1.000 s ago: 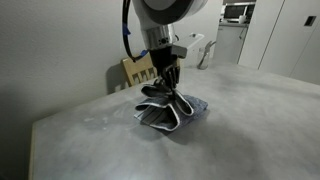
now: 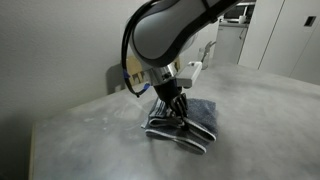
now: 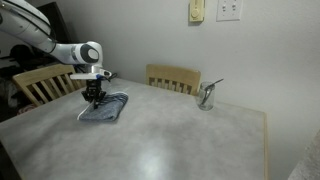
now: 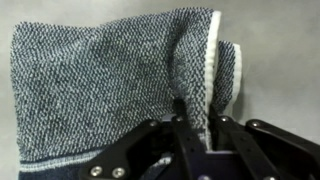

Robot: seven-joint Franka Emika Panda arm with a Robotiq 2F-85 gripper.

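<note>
A dark blue-grey towel (image 2: 200, 112) with white hems lies folded on the table, its layers stacked at the near side. My gripper (image 2: 178, 104) points down at the folded towel, its fingertips low by the cloth. In the wrist view the towel (image 4: 110, 85) fills the left and middle, with a white hem running down between the spread fingers of my gripper. The fingers stand partly apart; whether they still touch the cloth is hard to see. From the other side, the towel (image 3: 104, 108) appears low and mostly flat beneath the gripper (image 3: 92, 96).
The grey table (image 3: 190, 140) is clear to the right of the towel. A glass with a utensil in it (image 3: 207, 97) stands near the far edge. Wooden chairs (image 3: 172, 78) stand behind the table, close to the arm's side.
My gripper has come down and toward the near side. The towel's raised, open folds have sunk and now lie flatter, layered over one another.
</note>
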